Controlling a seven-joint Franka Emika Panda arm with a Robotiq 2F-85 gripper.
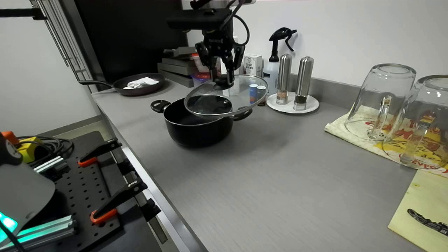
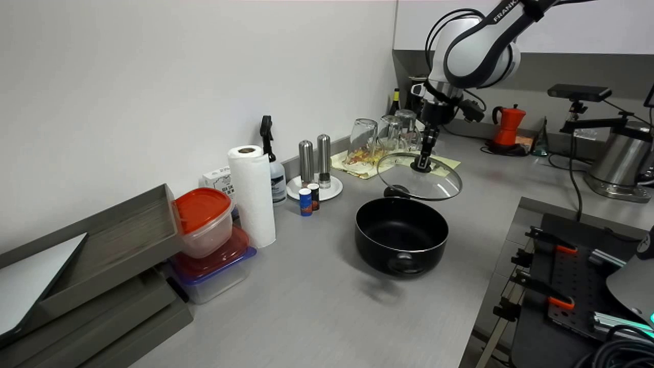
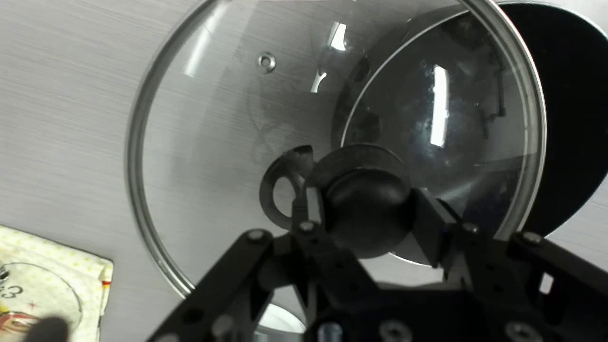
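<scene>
My gripper is shut on the black knob of a glass lid [image 1: 247,96]. In the wrist view the knob [image 3: 367,208] sits between both fingers. The lid hangs tilted in the air, its metal rim clear of the counter. Below it stands a black two-handled pot [image 2: 401,236], uncovered, with its dark inside showing. From the second exterior view the lid [image 2: 429,184] appears behind the pot, toward the glass mugs. Through the glass in the wrist view, part of the pot [image 3: 573,108] and one handle show; the lid overlaps only part of the opening.
Two metal grinders [image 1: 303,84] stand on a white plate [image 1: 313,105], near a spray bottle [image 1: 273,71]. Upturned glass mugs [image 1: 380,98] rest on a cloth at the right. A paper towel roll [image 2: 253,199] stands by plastic containers. The counter's front area is clear.
</scene>
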